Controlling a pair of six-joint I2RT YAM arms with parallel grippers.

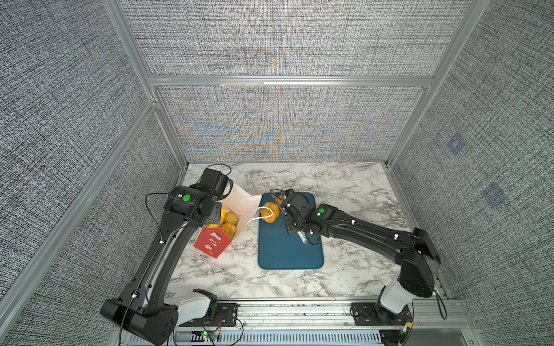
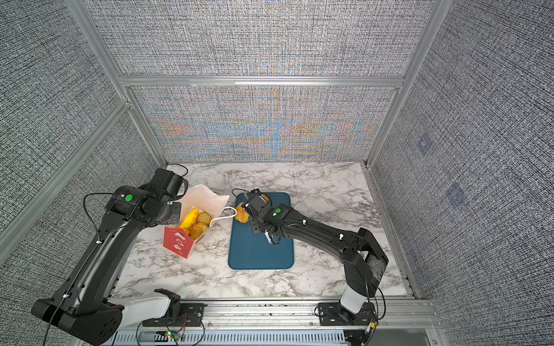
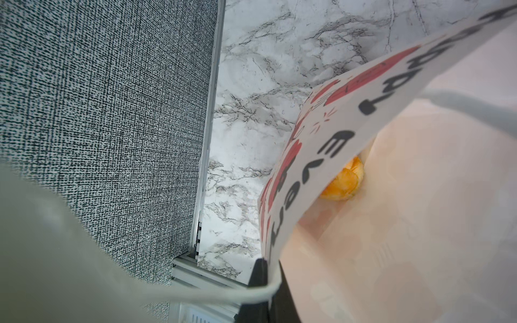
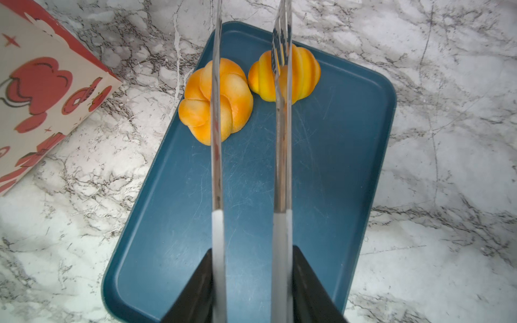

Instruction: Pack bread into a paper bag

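Observation:
The paper bag (image 2: 179, 241), red at its base, leans open beside the tray; a yellow bread (image 2: 190, 218) and several round buns (image 2: 198, 230) lie inside. In the left wrist view my left gripper is shut on the thin edge of the bag. On the blue tray (image 4: 258, 215) rest a braided roll (image 4: 237, 91) and a ridged roll (image 4: 304, 72). Metal tongs with white handles (image 4: 218, 253) stand between my right gripper's (image 4: 252, 258) fingers. Their arms are apart; in the right wrist view the arms cross in front of both rolls. Contact cannot be told.
The bag's white loop handle (image 1: 266, 212) reaches over the tray's left edge. Most of the tray's front is bare. Marble tabletop (image 1: 357, 190) lies free to the right, and a textured wall (image 3: 107, 97) stands close on the left.

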